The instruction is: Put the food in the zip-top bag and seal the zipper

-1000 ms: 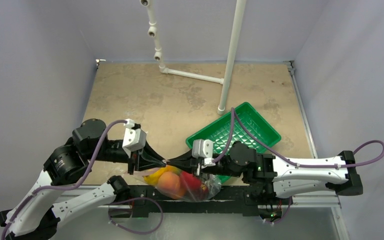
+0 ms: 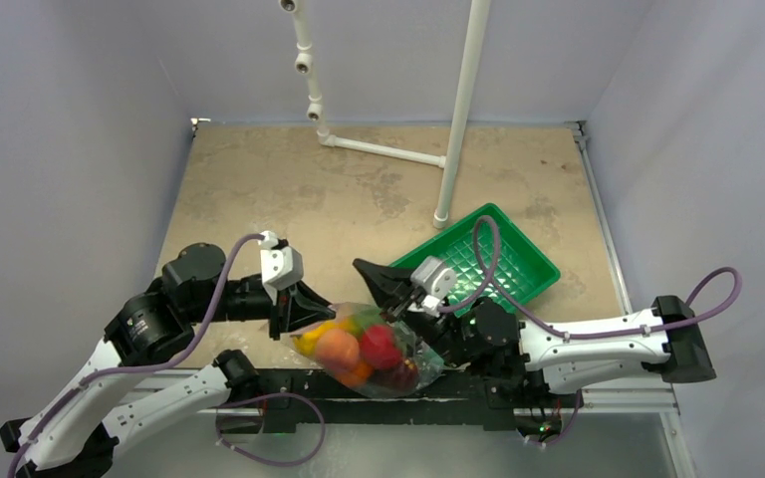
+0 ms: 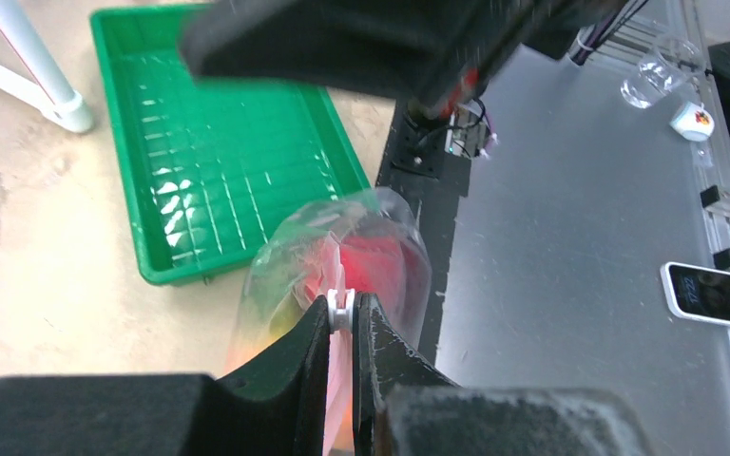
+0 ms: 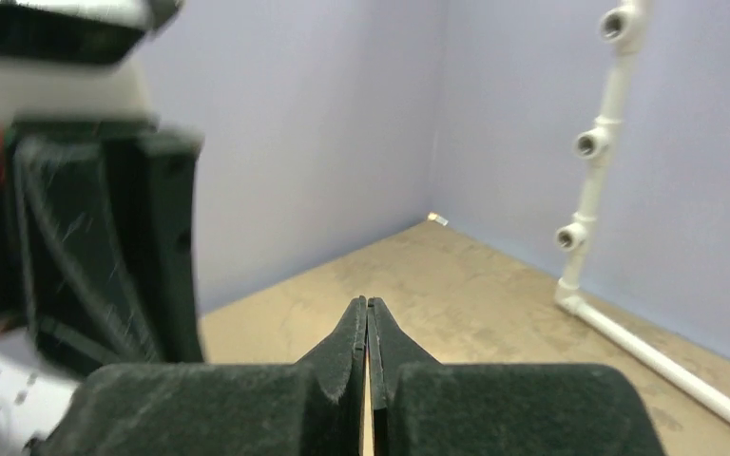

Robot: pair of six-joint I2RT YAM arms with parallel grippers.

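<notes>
The clear zip top bag hangs near the table's front edge with food inside: a yellow piece, an orange round fruit and a red one. My left gripper is shut on the bag's top edge. A small white zipper slider shows between its fingers in the left wrist view. Raised to the right of it, my right gripper is clear of the bag. In the right wrist view the fingertips of my right gripper meet, with nothing between them.
A green tray lies behind the right arm and looks empty where it shows. White pipes stand at the back. Bare table stretches free at the back left. My two grippers are close together.
The right gripper has come away from the left gripper's tip, upward in the top view and to the right. The left gripper still holds the bag, which has shifted and tilted slightly.
</notes>
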